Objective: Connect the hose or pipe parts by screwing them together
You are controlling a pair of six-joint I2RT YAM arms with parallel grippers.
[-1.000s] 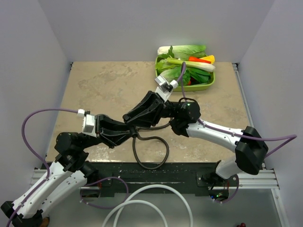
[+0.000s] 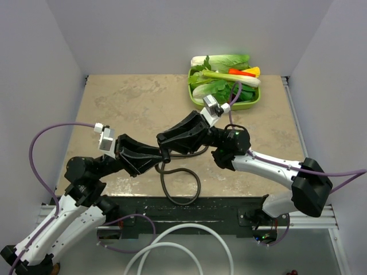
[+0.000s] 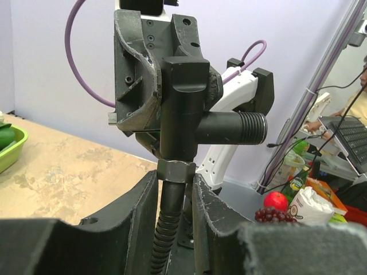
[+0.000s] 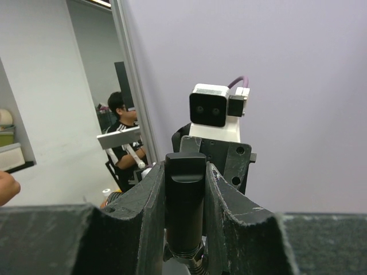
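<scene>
Both grippers meet above the table's middle front. In the left wrist view my left gripper is shut on the black hose at its hex end. Just above, a black tee fitting with a threaded side branch is held by my right gripper, shut on its upper body. Hose and fitting are in line and appear touching; whether they are joined I cannot tell. The rest of the hose lies looped on the table below.
A green basket of vegetables stands at the back right. The tabletop is otherwise clear at left and back. White tubes hang beyond the front edge. Grey walls surround the back and sides.
My right arm has moved slightly to the right in the top view over the last second. My left arm has shifted only a little.
</scene>
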